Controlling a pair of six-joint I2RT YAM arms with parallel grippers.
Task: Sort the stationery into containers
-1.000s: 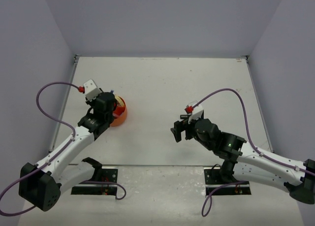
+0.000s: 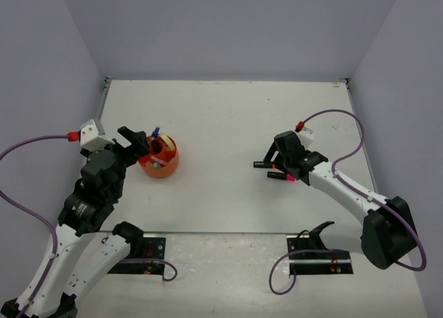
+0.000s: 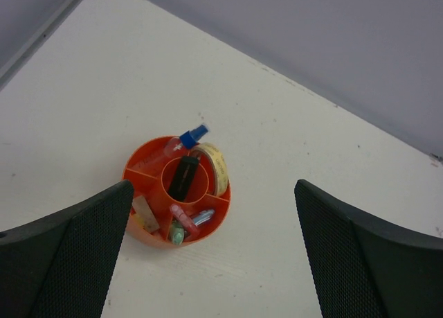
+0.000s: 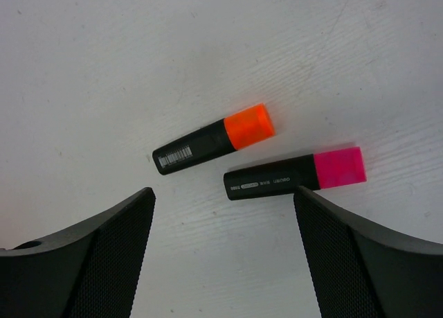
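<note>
Two black highlighters lie side by side on the white table, one with an orange cap [image 4: 249, 127], the other with a pink cap [image 4: 339, 168]. Over them hovers my right gripper, open, nothing between its fingers; the pink-capped one partly passes behind its right finger. An orange round container [image 2: 160, 168] with compartments stands at the table's left. It holds a tape roll [image 3: 216, 167], a blue-capped item [image 3: 194, 136], a black item [image 3: 183, 178] in the middle, and several small pieces. My left gripper is open and empty, raised near the container.
Grey walls [image 2: 228, 34] close off the back and both sides of the table. Between the container and the highlighters the white tabletop [image 2: 214, 152] is bare. Purple cables [image 2: 356, 152] loop from both arms.
My left arm has drawn back to the left, nearer the camera, uncovering more of the container. The right arm has reached down, back and right, over the highlighters.
</note>
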